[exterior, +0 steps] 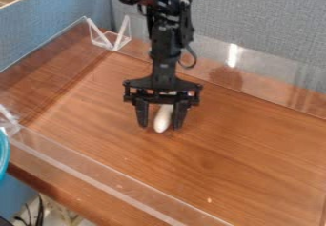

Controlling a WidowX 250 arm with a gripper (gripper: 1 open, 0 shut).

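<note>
My black gripper [160,115] is lowered to the wooden table at its middle, with its fingers on either side of a white, elongated object [163,119]. The body of the gripper covers the upper part of that object. I cannot tell whether the fingers press on it.
A clear plastic bracket [110,41] stands at the back left. A blue padded wall [45,25] runs along the left, and a grey wall [249,25] with a clear strip borders the back. The right and front of the wooden table [249,163] are clear. A cyan rim shows at the far left.
</note>
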